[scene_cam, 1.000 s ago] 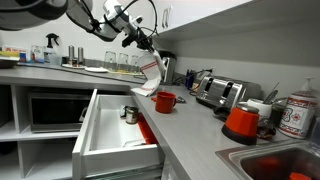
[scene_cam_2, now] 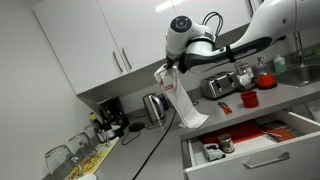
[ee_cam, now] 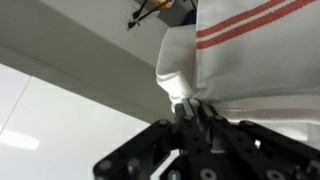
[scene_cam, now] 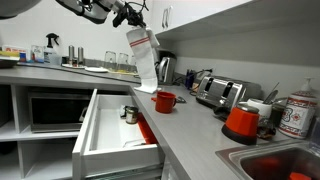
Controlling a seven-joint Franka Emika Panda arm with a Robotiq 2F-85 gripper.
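Note:
A white cloth with red stripes (scene_cam: 144,60) hangs from my gripper (scene_cam: 138,25), above the counter corner near the open drawer. In the second exterior view the cloth (scene_cam_2: 178,98) drapes down below the gripper (scene_cam_2: 170,68), its lower edge at about counter height. The wrist view shows the cloth (ee_cam: 245,65) bunched at the fingers (ee_cam: 190,110), so the gripper is shut on it. The fingertips are partly covered by folds.
Below stands an open white drawer (scene_cam: 100,145) with a jar inside. A red mug (scene_cam: 166,102), a toaster (scene_cam: 220,92) and a red-and-black kettle-like item (scene_cam: 241,124) are on the counter (scene_cam: 200,135). White cupboards (scene_cam_2: 75,45) hang behind the arm.
The gripper and cloth have shifted. The cloth slanted off to the left a second ago; it now hangs longer and nearer the first exterior camera, more spread out.

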